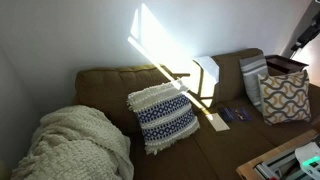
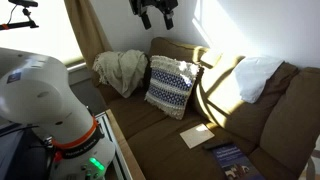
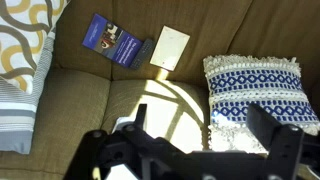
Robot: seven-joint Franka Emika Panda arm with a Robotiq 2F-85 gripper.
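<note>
My gripper [image 2: 157, 21] hangs high above the sofa, open, with nothing between its fingers. Looking down in the wrist view, the black fingers [image 3: 262, 125] are spread apart along the lower edge. Below and to the right lies a blue-and-white fringed pillow [image 3: 260, 95], which leans on the sofa back in exterior view 1. A cream card or notebook [image 3: 169, 48] rests flat on the seat. Beside it are a small dark object [image 3: 143, 52] and a blue printed booklet [image 3: 110, 38]. A white cloth [image 2: 255, 75] drapes over the backrest; my left finger partly hides it in the wrist view.
At one end of the sofa sit a yellow-grey patterned pillow [image 1: 285, 97] and a grey striped one [image 1: 252, 78]. A cream knitted blanket [image 1: 75, 145] covers the other end. Much of the brown seat [image 2: 165, 150] is bare. Bright sunlight streaks the wall and backrest.
</note>
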